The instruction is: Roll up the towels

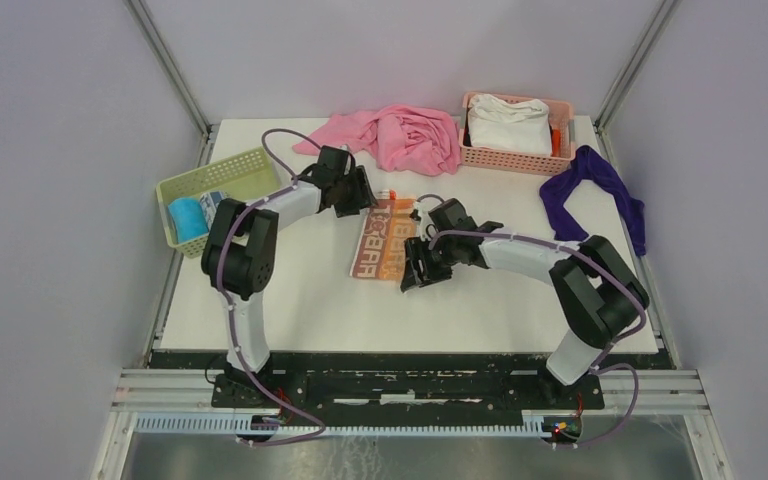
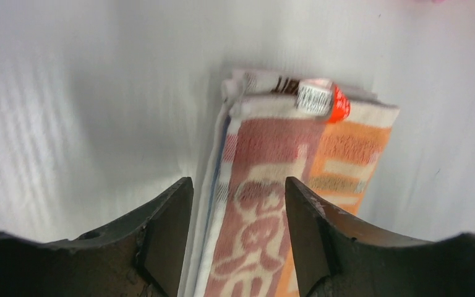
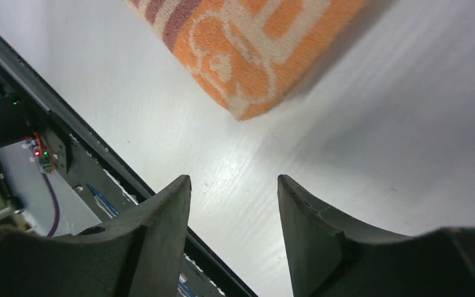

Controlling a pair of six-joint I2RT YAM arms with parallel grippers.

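Observation:
The folded orange and brown towel point(image 1: 384, 240) lies flat in the middle of the table, its long side running from back to front. In the left wrist view, its far end shows layered edges and a white-and-red tag point(image 2: 321, 100). My left gripper point(image 1: 367, 207) is at the towel's back left corner, fingers part open and nothing gripped between them. By the towel's front right edge my right gripper point(image 1: 407, 288) stands open and empty. An orange corner of the towel point(image 3: 247, 80) appears ahead of its fingers in the right wrist view.
A green basket point(image 1: 175, 187) with rolled towels point(image 1: 188, 218) stands at left. Behind are a crumpled pink towel point(image 1: 415, 138) and a pink basket point(image 1: 505, 160) holding white cloth point(image 1: 510, 125). A purple cloth point(image 1: 562, 205) lies at right. The table's front is clear.

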